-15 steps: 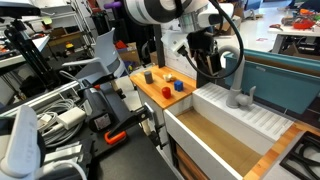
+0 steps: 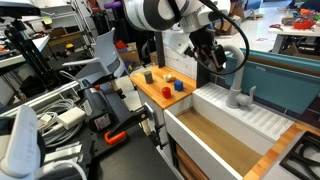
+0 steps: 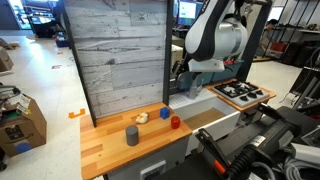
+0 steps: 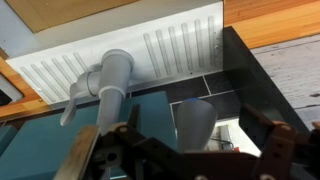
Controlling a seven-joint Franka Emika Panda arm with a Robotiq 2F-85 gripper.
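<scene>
My gripper is open. In the wrist view its dark fingers stand apart at the lower edge, with a grey rounded thing (image 4: pixel 195 120) showing in the gap; I cannot tell what it is or how far off it lies. The grey faucet (image 4: pixel 115 72) stands to the left there, in front of the white slatted strip (image 4: pixel 165 50). From exterior view 1, the gripper hangs high near the back wall, left of the faucet (image 2: pixel 236 82). On the wooden counter, left of the basin, stand a red cup (image 2: pixel 166 92), a blue block (image 2: pixel 179 86) and a grey cup (image 2: pixel 148 76).
The white basin (image 2: pixel 178 118) with a tan floor looks empty. To its right is a black stove (image 2: pixel 300 150). A teal panel (image 2: pixel 275 84) runs behind the faucet. A small pale yellowish thing (image 3: pixel 143 118) lies on the counter. Bare wood surrounds the cups.
The white arm has shifted and turned slightly near the back wall. Cups, faucet and basin have stayed where they were.
</scene>
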